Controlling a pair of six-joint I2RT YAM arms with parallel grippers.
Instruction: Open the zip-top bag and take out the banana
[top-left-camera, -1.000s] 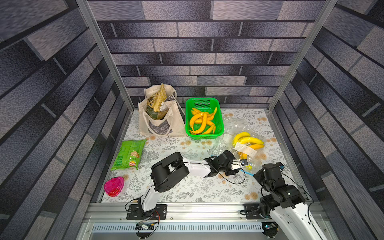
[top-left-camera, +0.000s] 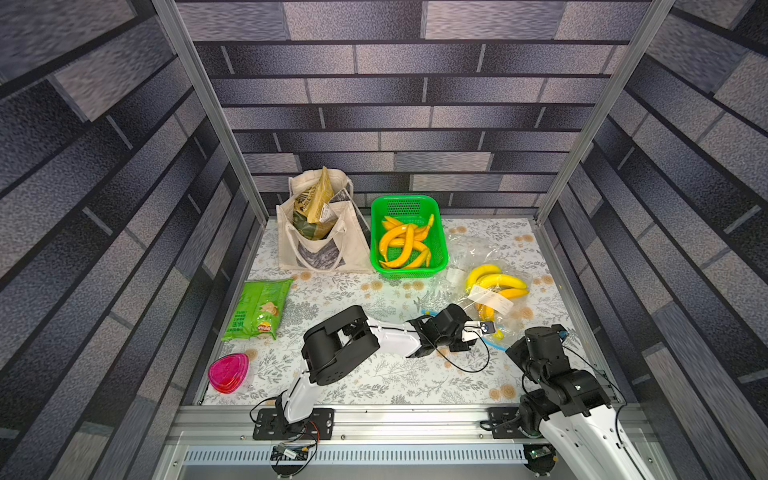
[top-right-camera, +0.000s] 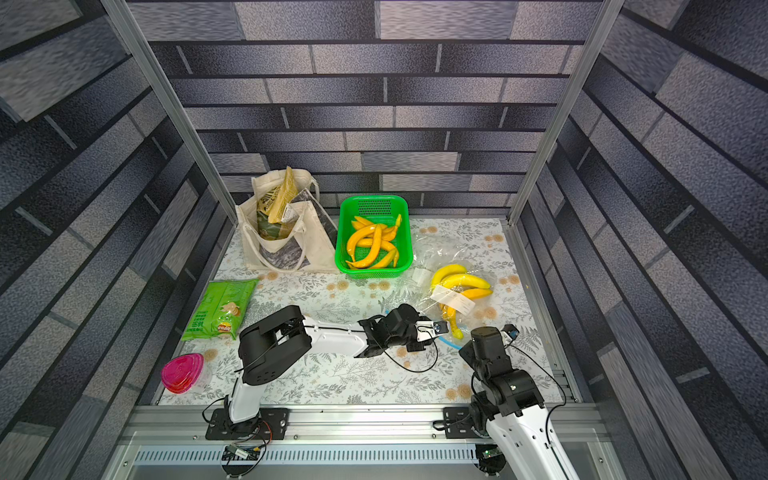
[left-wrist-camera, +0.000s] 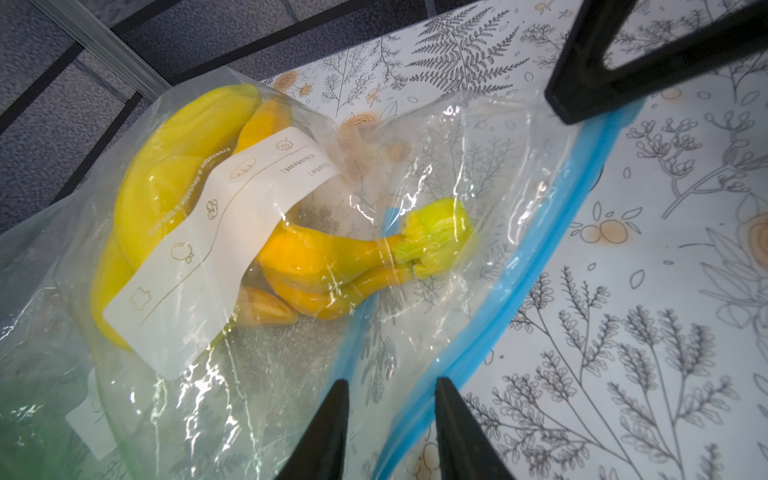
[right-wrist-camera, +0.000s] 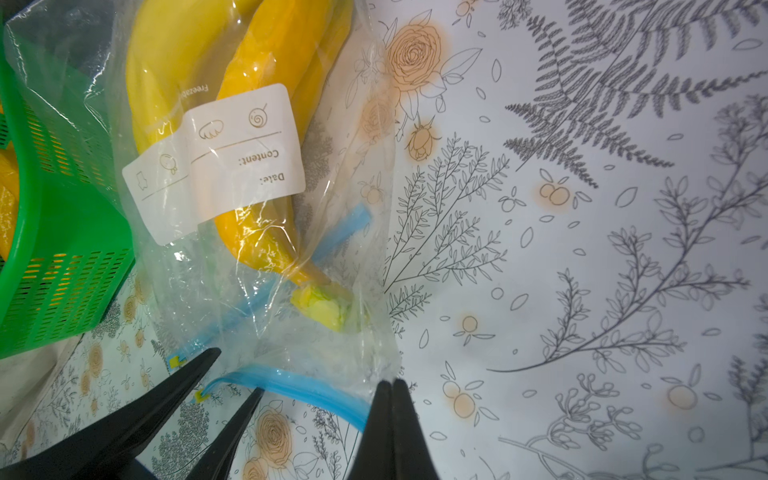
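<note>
A clear zip top bag (left-wrist-camera: 496, 192) with a white label holds a yellow banana bunch (right-wrist-camera: 272, 232), its stem end toward the mouth. The two blue zip strips (left-wrist-camera: 512, 296) stand apart, so the mouth is parted. In the left wrist view, the fingers of my left gripper are spread, with the near strip passing between them. The right wrist view shows my right gripper shut at the other end of that strip, its fingertips on the bag's edge.
Just left of the bag is a green basket (top-left-camera: 406, 273) of loose bananas. A cloth tote (top-left-camera: 349, 232) stands at the back left. A green snack packet (top-left-camera: 257, 310) and a pink container (top-left-camera: 229, 373) lie at the left. The table's front middle is clear.
My left gripper has shifted very slightly toward the front of the table. The right arm, the bag and the bananas look unmoved.
</note>
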